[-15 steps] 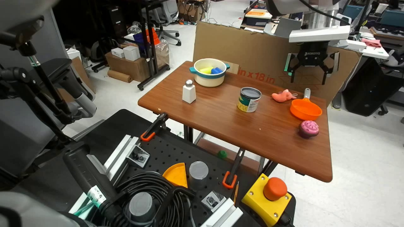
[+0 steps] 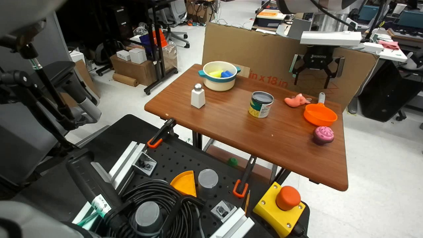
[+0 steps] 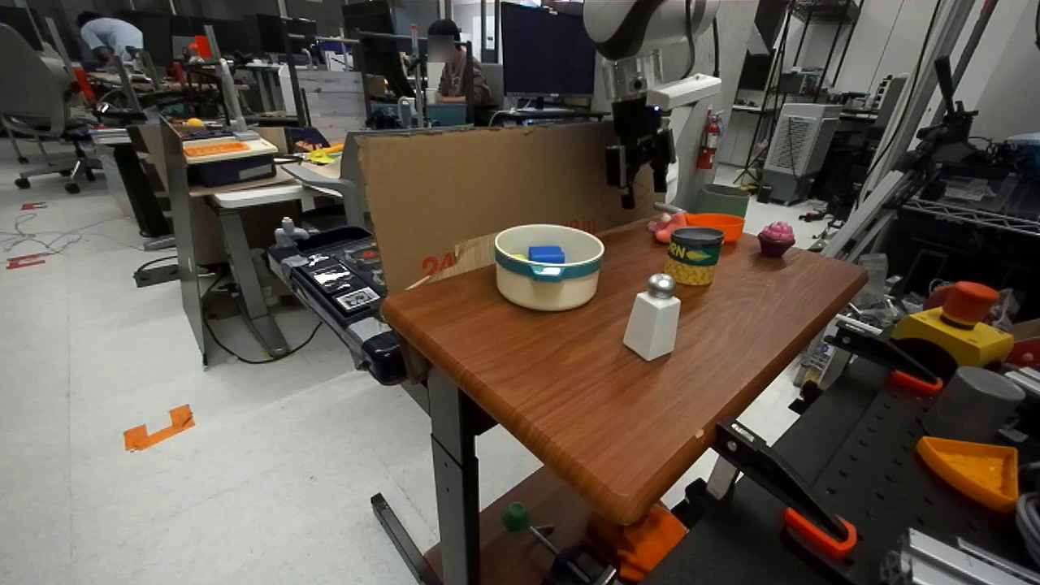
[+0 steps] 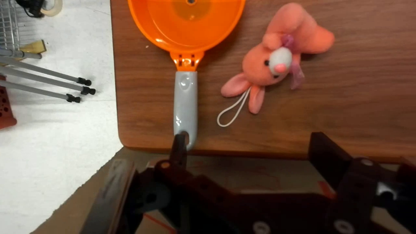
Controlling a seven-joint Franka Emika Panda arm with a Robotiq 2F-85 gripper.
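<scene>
My gripper (image 2: 311,84) hangs open above the table's back edge, beside the cardboard, with nothing between its fingers. Below it lie a pink plush toy (image 4: 260,64) and an orange pan (image 4: 187,23) whose grey handle (image 4: 185,99) points towards the back edge. In the wrist view one fingertip overlaps the handle's end, though the gripper is higher up. A cream pot (image 3: 548,284) with a teal band holds a yellow and a blue item (image 3: 546,254). A corn can (image 2: 260,104), a white shaker (image 2: 198,96) and a pink-topped cupcake (image 2: 323,135) stand apart on the tabletop.
A tall cardboard sheet (image 2: 246,49) walls the back of the wooden table (image 2: 238,115). Clamps (image 2: 246,176) grip the edge of the black cart in front of it. The table's front middle is clear. A yellow box with a red button (image 2: 288,198) stands off the front right.
In exterior view 1 my gripper has shifted a little to the left and stays open. The objects on the table have not moved.
</scene>
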